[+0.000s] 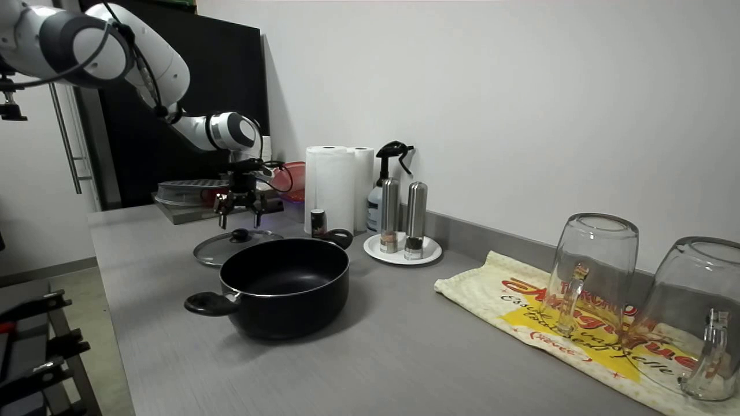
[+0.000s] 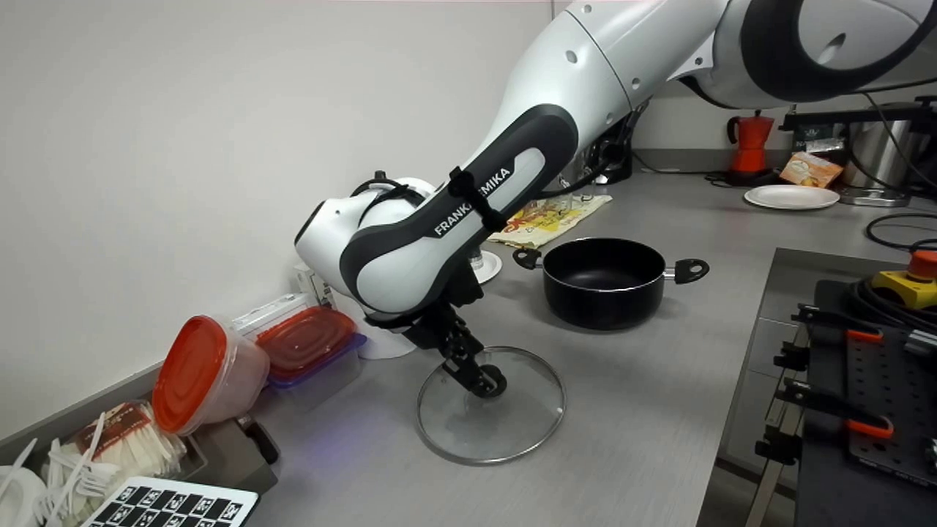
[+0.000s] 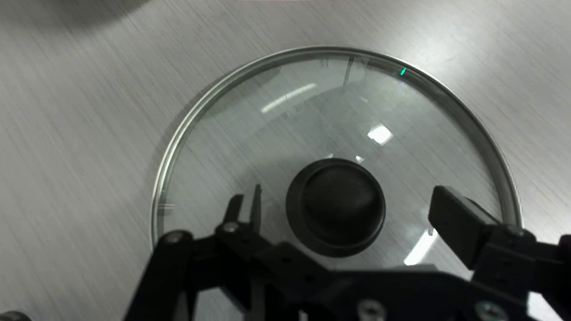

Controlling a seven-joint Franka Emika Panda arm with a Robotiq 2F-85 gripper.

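A round glass lid with a metal rim lies flat on the grey counter. Its black knob sits between my spread fingers in the wrist view, with gaps on both sides. My gripper is open and hangs just above the lid in exterior view 1, holding nothing. In exterior view 2 the arm hides part of the gripper, and the fingers overlap the knob. A black two-handled pot stands uncovered near the lid; its visible inside looks empty.
Behind the lid stand paper towel rolls and a spray bottle. Steel grinders stand on a white plate. Glass mugs rest upside down on a printed cloth. Lidded containers line the wall. Free counter lies before the pot.
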